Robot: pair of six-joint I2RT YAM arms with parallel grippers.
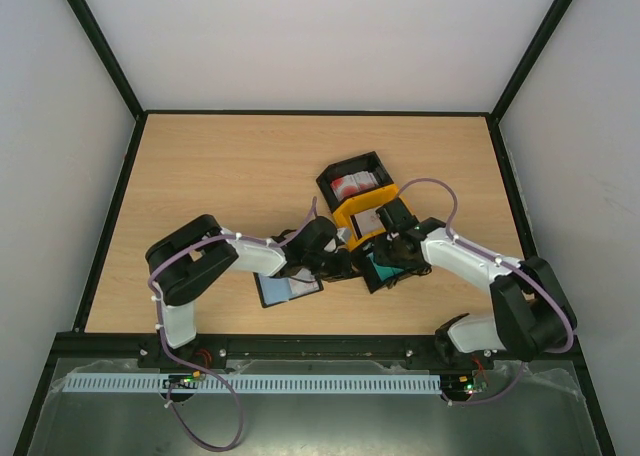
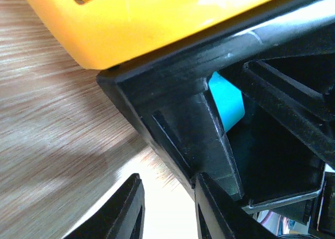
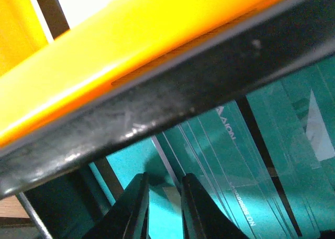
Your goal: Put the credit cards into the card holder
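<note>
Teal cards [image 3: 230, 160] stand in the front black box [image 1: 374, 283]. My right gripper reaches into that box with its fingers slightly apart; a card edge runs up to the right-hand fingertip, and no firm hold shows. My left gripper is low beside the box's outer left wall, one fingertip against or very near the black plastic [image 2: 183, 108]. A gap shows between its fingers over a bright white patch; whether anything thin is held there is unclear. A flat dark-edged card holder [image 1: 272, 291], with blue and whitish panels, lies under the left arm.
The yellow box [image 1: 345, 218], with whitish cards inside, adjoins the front box. Behind it stands another black box [image 1: 327, 179] holding red and white cards. The wooden table [image 1: 220, 166] is clear at the back left.
</note>
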